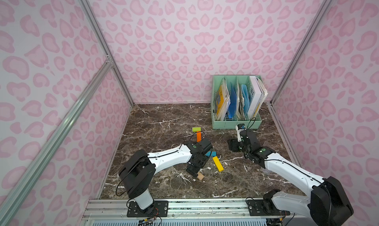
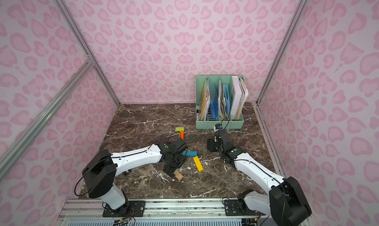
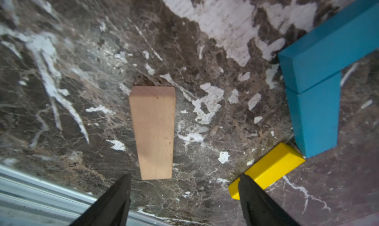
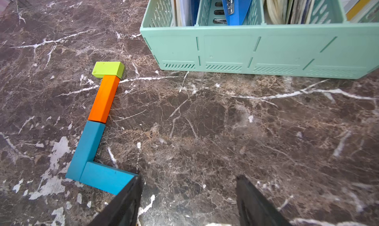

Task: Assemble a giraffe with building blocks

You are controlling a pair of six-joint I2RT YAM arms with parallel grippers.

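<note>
Below my left gripper, open with nothing between its fingers, lies a natural wood block (image 3: 154,131). A yellow block (image 3: 270,166) lies to its right. Two blue blocks (image 4: 106,176) form an L, continued upward by an orange block (image 4: 104,98) and capped crosswise by a lime-green block (image 4: 106,68), all flat on the table. My right gripper is open and empty, right of this chain and facing the organizer.
A mint organizer (image 1: 236,124) full of folders and papers stands at the back right. The back left of the marble table (image 1: 158,119) is clear. Pink patterned walls enclose the workspace.
</note>
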